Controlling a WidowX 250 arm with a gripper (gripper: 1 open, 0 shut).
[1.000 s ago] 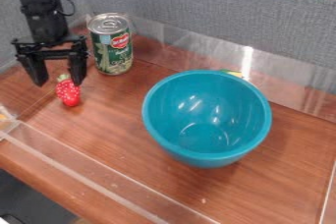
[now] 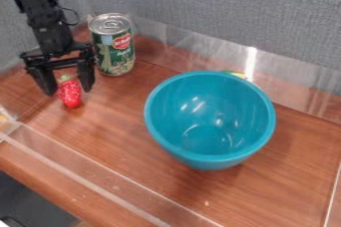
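My black gripper (image 2: 67, 76) is at the upper left, open, its fingers lowered on either side of a red strawberry (image 2: 71, 95) that rests on the wooden table. Whether the fingers touch it I cannot tell. A tall metal can with a green and red label (image 2: 115, 48) stands just right of the gripper. A large turquoise bowl (image 2: 210, 137) sits right of centre, empty.
Clear plastic walls and a grey padded backdrop (image 2: 213, 32) bound the table (image 2: 147, 191). A small yellow object peeks from behind the bowl. The table's front middle is clear.
My gripper has moved lower, and slightly right, down around the strawberry. The can and bowl have not moved.
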